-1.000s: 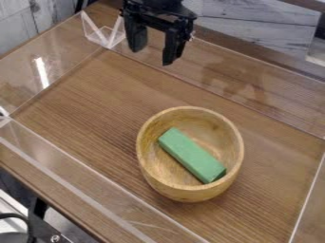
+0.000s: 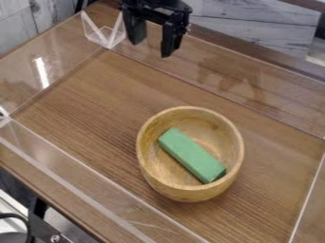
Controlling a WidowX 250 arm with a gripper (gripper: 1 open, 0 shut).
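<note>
The black gripper (image 2: 154,39) hangs at the top centre of the camera view, open, its two dark fingers pointing down with a gap between them, well above and behind a round wooden bowl (image 2: 169,187). A green rectangular block (image 2: 191,153) lies diagonally inside the bowl.
The wooden table (image 2: 83,123) is largely clear around the bowl. A transparent object (image 2: 102,28) is at the back left, left of the gripper. A marble-patterned backboard (image 2: 267,24) runs along the back right, and a black cable lies at the lower left corner.
The gripper has moved up in the view, toward the back, over the last second. The bowl and green block have not moved.
</note>
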